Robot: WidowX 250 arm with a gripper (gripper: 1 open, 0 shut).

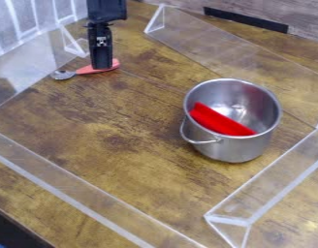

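Note:
The black gripper (101, 60) is at the upper left, over a red-handled utensil (97, 69) with a metal head (63, 75) that lies on the wooden table. Its fingers appear shut, and I cannot tell whether they touch the handle. A steel pot (239, 145) with a wire handle stands at the right, a long red object (221, 120) inside it.
Clear plastic barriers (201, 44) border the work area at the back, left, front left and right. The middle of the wooden table (123, 136) is bare. A white rack (19, 19) is at the upper left corner.

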